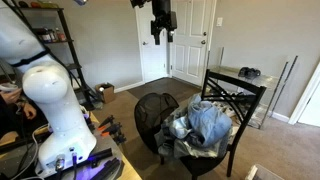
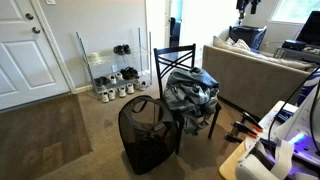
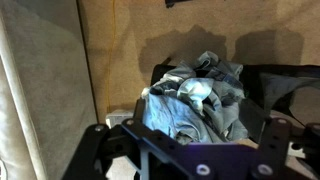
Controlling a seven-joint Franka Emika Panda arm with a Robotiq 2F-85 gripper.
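Observation:
A pile of blue-grey clothes lies heaped on the seat of a black chair with a crossed back. In exterior view 2 the clothes drape over the seat's edge. A black mesh basket stands on the floor beside the chair; exterior view 2 shows this basket upright, with its inside hard to make out. High above the chair, my gripper points down, open and empty. From the wrist, the clothes appear below and well apart from the fingers.
A shoe rack with several shoes stands against the wall behind the chair. A beige sofa is on the chair's other side. Bare brown floor extends beyond the basket. A table edge lies near the arm's base.

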